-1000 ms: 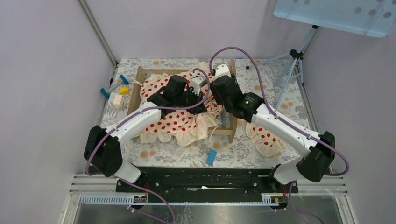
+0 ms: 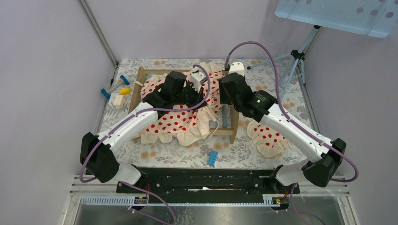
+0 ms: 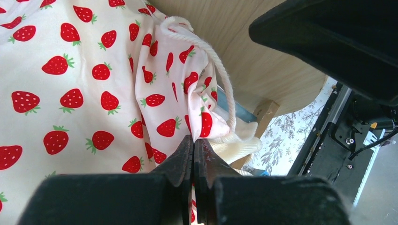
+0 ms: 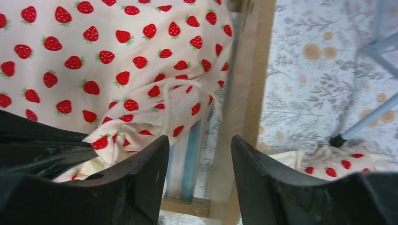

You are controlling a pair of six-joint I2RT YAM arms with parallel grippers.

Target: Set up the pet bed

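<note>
The strawberry-print cushion cover [image 2: 166, 122] with ruffled edge lies spread over the wooden bed frame [image 2: 225, 132]. My left gripper is shut at a bunched fold of the fabric [image 3: 166, 112] near the frame's right side, beside a white cord [image 3: 225, 79]. My right gripper stands part open above the frame's right rail [image 4: 253, 70], with the cord [image 4: 166, 103] and fabric below it; nothing shows between its fingers.
A smaller strawberry piece [image 2: 266, 138] lies right of the frame, near a blue tripod leg [image 4: 366, 117]. A blue block [image 2: 212, 157] is at the front; small blocks [image 2: 124, 91] lie left.
My right arm has shifted right and slightly toward the back over the frame's right side, its wrist turning. My left arm has moved only slightly.
</note>
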